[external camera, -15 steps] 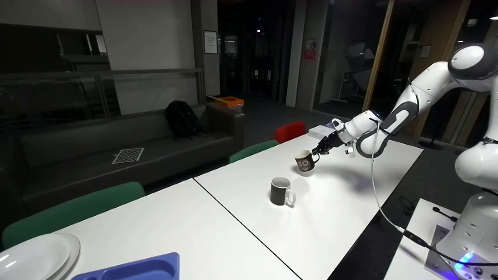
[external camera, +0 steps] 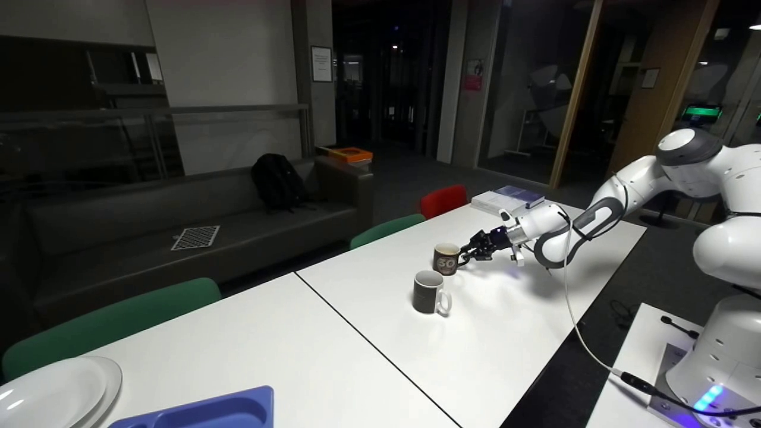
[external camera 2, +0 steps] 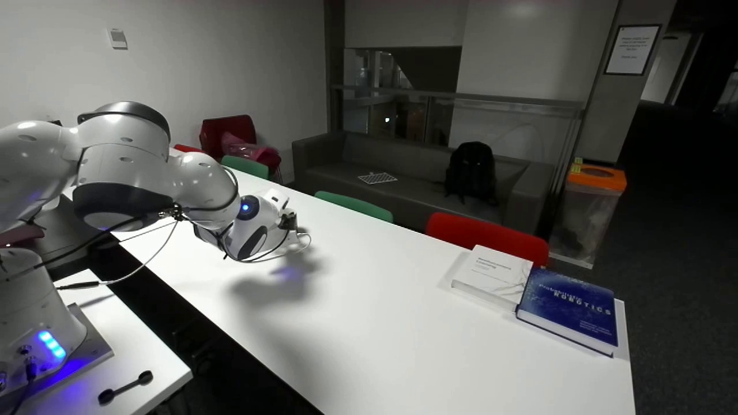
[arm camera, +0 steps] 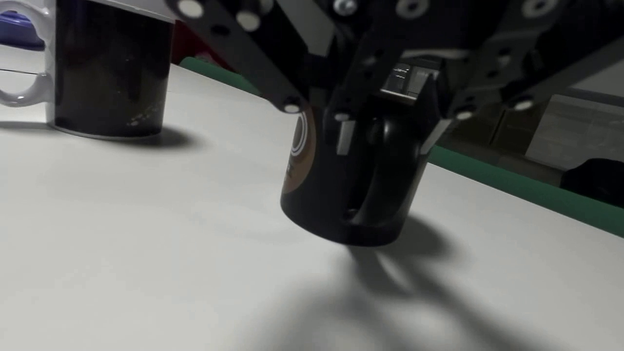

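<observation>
A dark mug (external camera: 446, 263) printed with a "30" stands upright on the white table, its handle facing my gripper (external camera: 468, 251). From the wrist view, the same mug (arm camera: 316, 204) shows its black handle (arm camera: 393, 175) between the parted fingers of my gripper. A gap shows between the handle and the left finger, so the fingers are open around it. Beside it is a second mug (external camera: 427, 293), dark with a white handle and pale inside; in the wrist view this mug (arm camera: 111, 70) fills the upper left. Exterior view 2 hides both mugs behind the arm.
White plates (external camera: 107, 378) and a blue tray (external camera: 260, 400) lie at the table's near left end. Two books, one white (external camera 2: 492, 273) and one blue (external camera 2: 567, 304), rest on the far corner. Much of the tabletop (external camera 2: 387, 325) is bare. Chairs line the far side.
The printed mug was tilted and held above the table; it has come down and left, and now stands upright. The arm has lowered with it, and the fingers are now apart. The other mug is unmoved.
</observation>
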